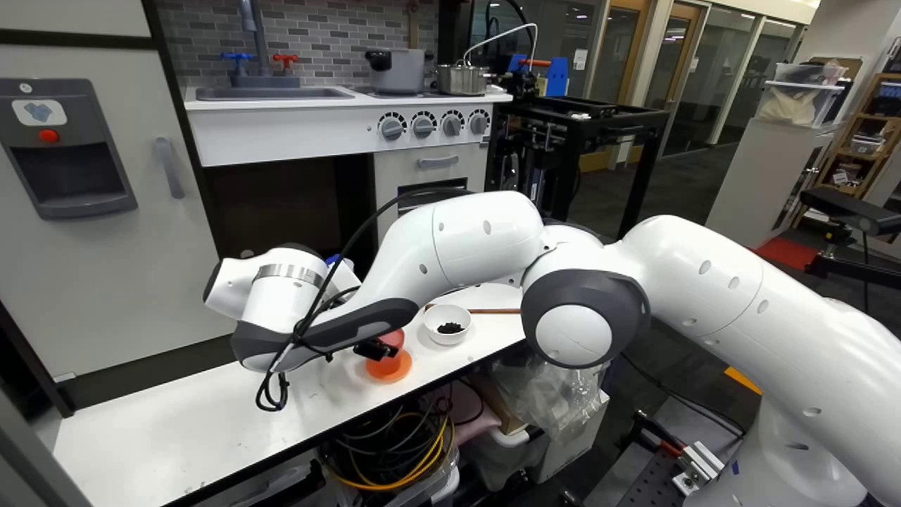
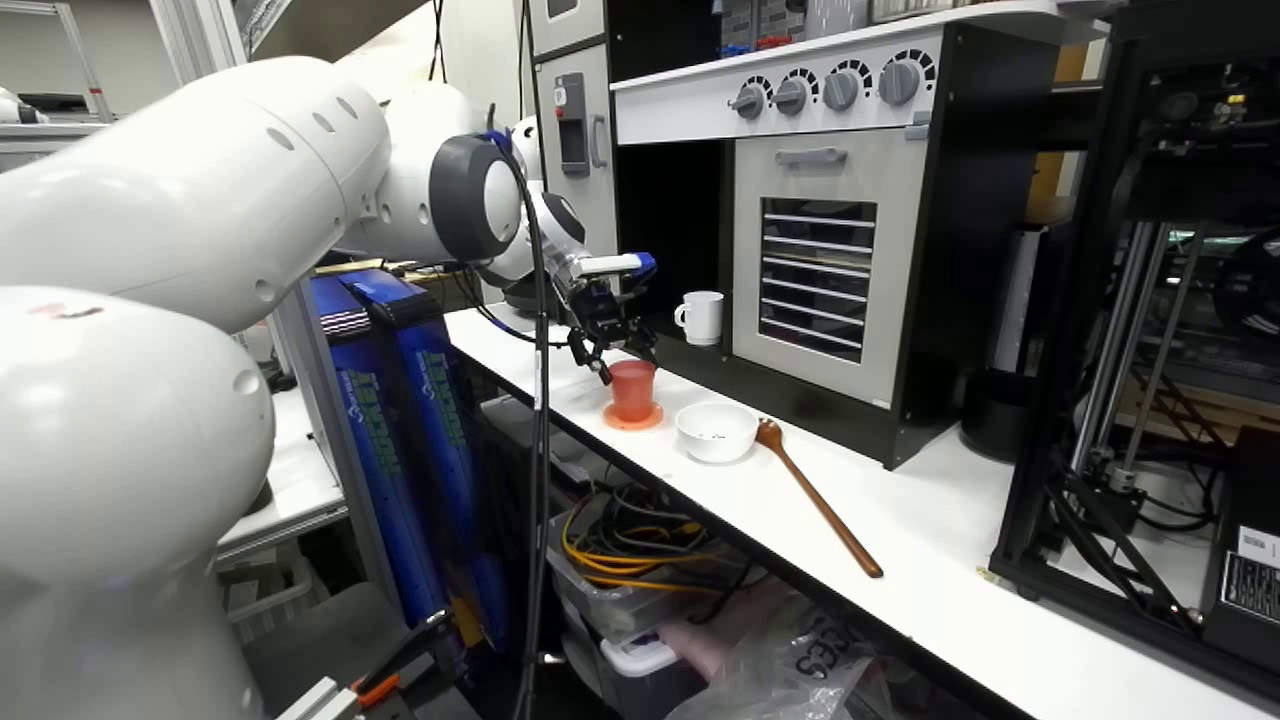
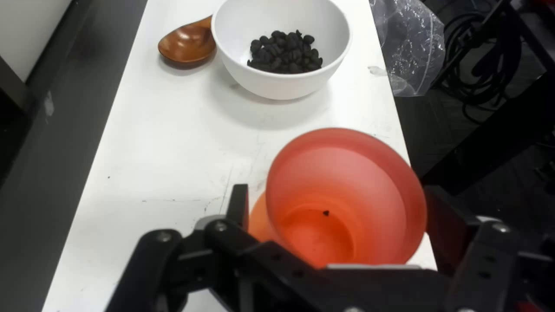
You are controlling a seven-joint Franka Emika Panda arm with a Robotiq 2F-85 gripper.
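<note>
An orange-red cup (image 3: 343,192) stands upright on an orange base (image 2: 632,416) on the white surface; a tiny dark speck lies inside it. My gripper is open, its fingers on either side of the cup's upper part with a visible gap on the left. Whether the right finger touches the rim, I cannot tell. Beside the cup is a white bowl (image 3: 281,86) holding dark beans (image 3: 286,52). A brown wooden spoon (image 2: 822,510) lies past the bowl, its head close to the bowl's side.
A white mug (image 2: 701,318) stands at the back by the toy oven (image 2: 813,276). The long white surface (image 2: 948,600) is narrow, with a bin of cables (image 1: 397,448) below its front edge. Bare surface (image 1: 194,431) extends to the left in the first exterior view.
</note>
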